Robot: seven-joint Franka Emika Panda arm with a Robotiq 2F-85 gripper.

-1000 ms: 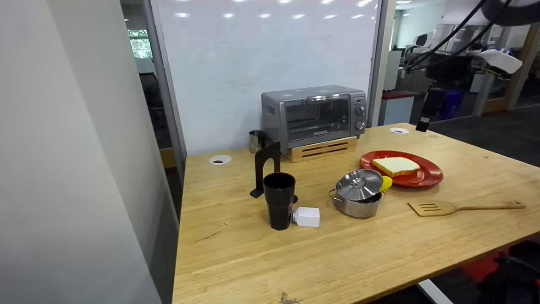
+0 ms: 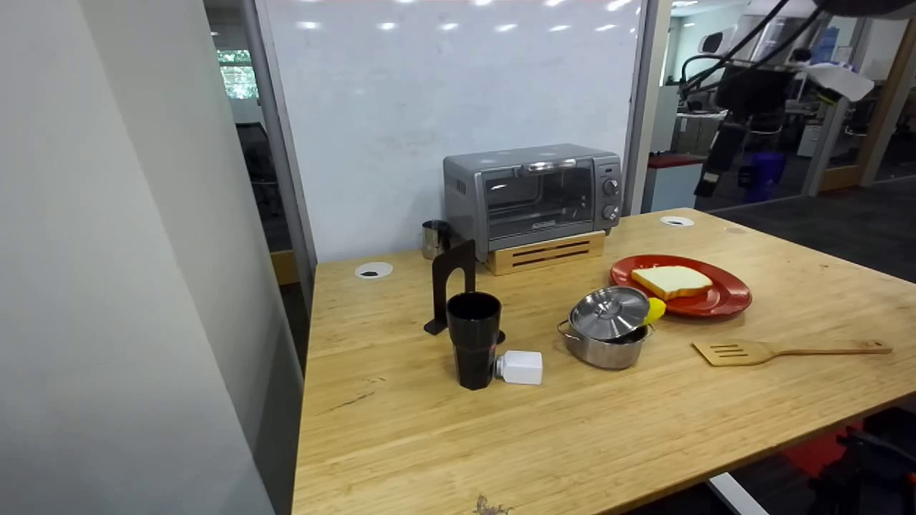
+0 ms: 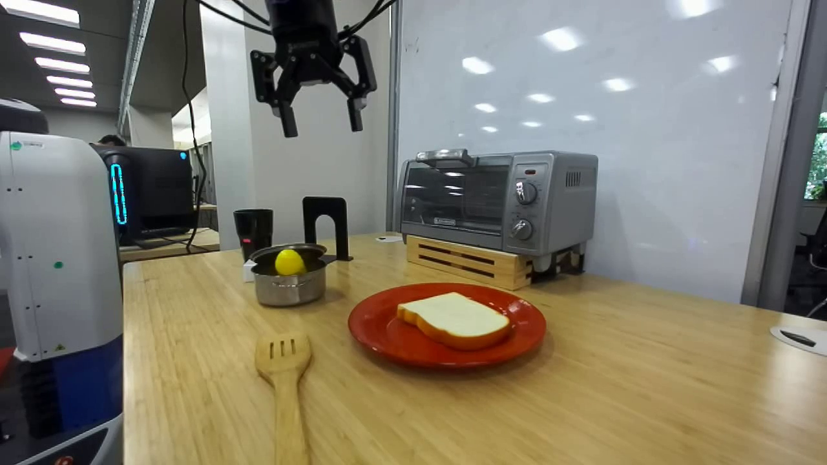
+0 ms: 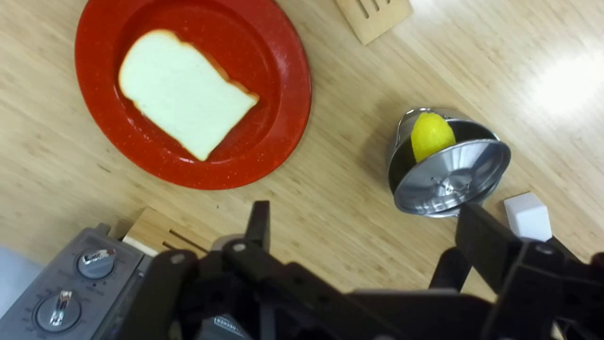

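My gripper (image 3: 322, 128) hangs open high above the table, with nothing between its fingers. In the wrist view its dark fingers (image 4: 258, 225) stand wide apart at the bottom. A small steel pot (image 3: 289, 290) holds a yellow lemon-like object (image 4: 431, 135). Its metal lid (image 2: 611, 312) lies tilted across the pot, leaving the yellow thing sticking out at one side. On a red plate (image 3: 380, 345) rests a slice of bread (image 3: 455, 318). A wooden slotted spatula (image 2: 745, 351) lies flat on the table near the plate.
The grey toaster oven (image 2: 532, 197) sits on a wooden stand (image 2: 549, 253) by the whiteboard. Close to the pot are a black cup (image 2: 474, 339), a white bottle (image 2: 521, 368) lying down and a black bookend (image 3: 325, 205). The table's front left, seen from exterior view 1, is bare.
The arm and gripper have risen and shifted slightly left in exterior view 1. Everything on the table stays where it was.
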